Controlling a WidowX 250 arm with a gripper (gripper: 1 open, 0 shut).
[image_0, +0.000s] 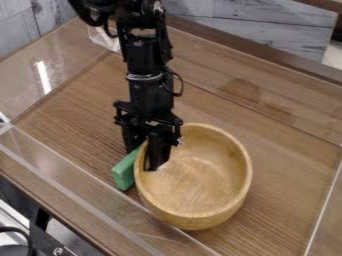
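Note:
A large round wooden bowl (194, 180) sits in the lower middle of the wooden table. A green object (126, 172) lies against its left side. My black gripper (150, 150) reaches down from the top to the bowl's upper-left rim. Its fingertips are crowded at the rim and partly hidden, so what lies between them is unclear.
The wooden table (267, 90) is clear to the right and behind the bowl. A narrow lighter edge runs along the lower left, with dark cable at the bottom-left corner. A pale marbled wall stands at the back, with a small white object at the top left.

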